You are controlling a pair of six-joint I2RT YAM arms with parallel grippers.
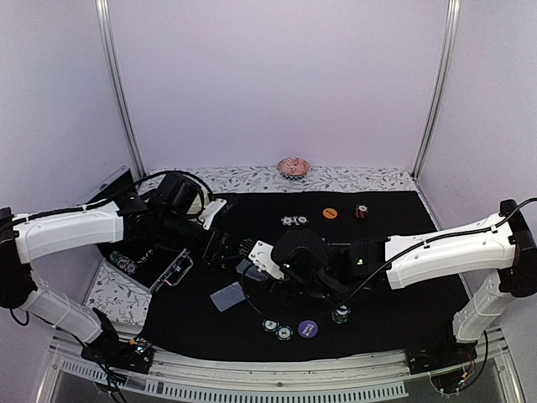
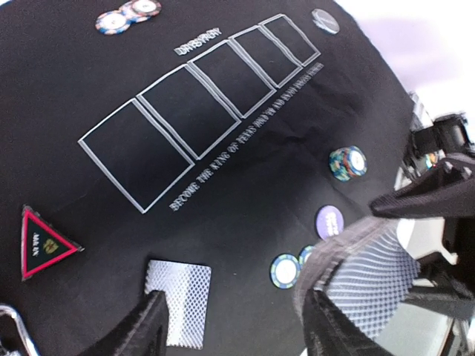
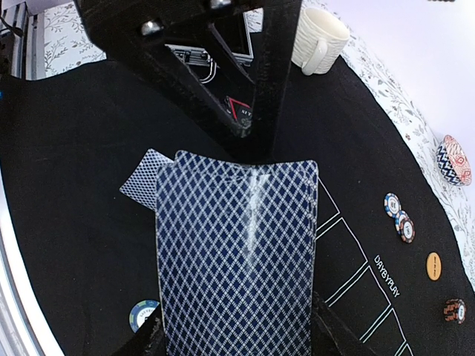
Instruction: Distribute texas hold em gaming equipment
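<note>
My right gripper is shut on a deck of blue-and-white patterned cards [image 3: 237, 252], held upright above the mat. In the left wrist view that deck [image 2: 372, 278] shows at the right. Beside it my left gripper stands open, its fingers [image 2: 142, 326] apart and nothing visible between them. One patterned card [image 2: 178, 300] lies flat on the black mat below; the top view shows this card [image 1: 227, 295] in front of the grippers. White card outlines [image 2: 200, 96] are printed on the mat. A purple chip [image 1: 308, 328] lies beside two chips [image 1: 276, 328] near the front edge.
An open case [image 1: 138, 273] stands at the left, with a white mug [image 3: 320, 41] near it. A triangular sign [image 2: 44, 243] lies on the mat. Chip stacks stand at front right [image 1: 340, 315] and back right [image 1: 362, 211]. A bowl [image 1: 294, 168] sits at the back.
</note>
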